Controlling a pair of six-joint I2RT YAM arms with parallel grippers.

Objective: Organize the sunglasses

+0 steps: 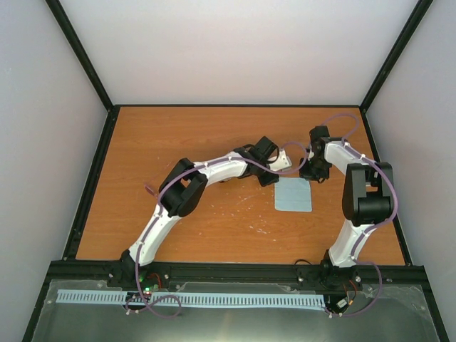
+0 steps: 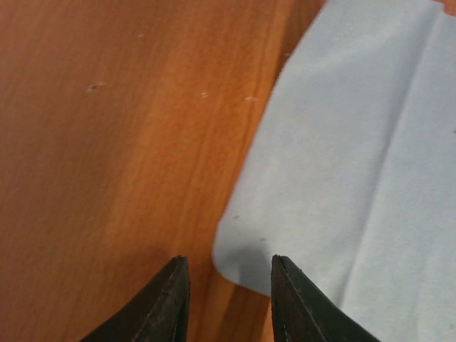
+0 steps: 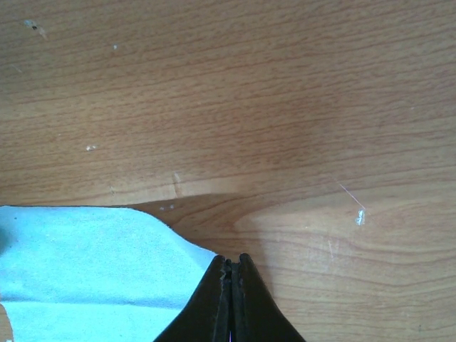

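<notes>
A pale blue-grey cloth (image 1: 293, 195) lies on the wooden table right of centre. My left gripper (image 1: 268, 182) is low at the cloth's upper-left side; in its wrist view the open fingers (image 2: 299, 313) straddle the near corner of the cloth (image 2: 328, 164), with nothing seen held. My right gripper (image 1: 306, 174) is at the cloth's upper-right corner; in its wrist view it is shut (image 3: 231, 263) over the corner of the cloth (image 3: 85, 256), and whether it pinches fabric is unclear. No sunglasses can be made out; the left arm covers part of the table.
A small reddish object (image 1: 150, 189) lies at the left, beside the left arm. The back and front centre of the wooden table (image 1: 178, 128) are clear. Dark frame rails and walls bound the workspace.
</notes>
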